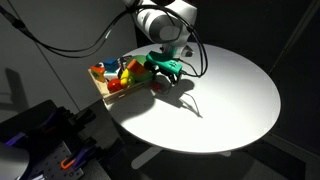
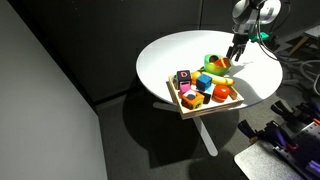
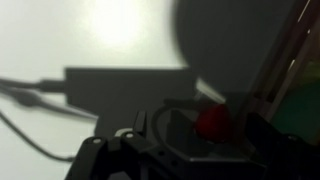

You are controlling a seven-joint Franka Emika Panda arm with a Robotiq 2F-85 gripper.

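Observation:
A small red object (image 3: 213, 123) lies on the white table (image 1: 215, 100), close beside the wooden box's wall. In exterior view 1 the same red object (image 1: 155, 87) shows just below my gripper (image 1: 158, 80). From the wrist, my gripper is open, its dark fingers low in the picture on either side of the red object, which is not gripped. Deep shadow there hides its exact shape and the gap to the fingers. In exterior view 2 my gripper (image 2: 235, 53) hangs near the green bowl; the red object cannot be made out there.
A shallow wooden box (image 2: 205, 110) holds several colourful blocks and toy fruits. The green bowl (image 2: 211, 69) with an orange block (image 2: 223, 63) stands at its side, close to my gripper. Much of the table away from the box is bare.

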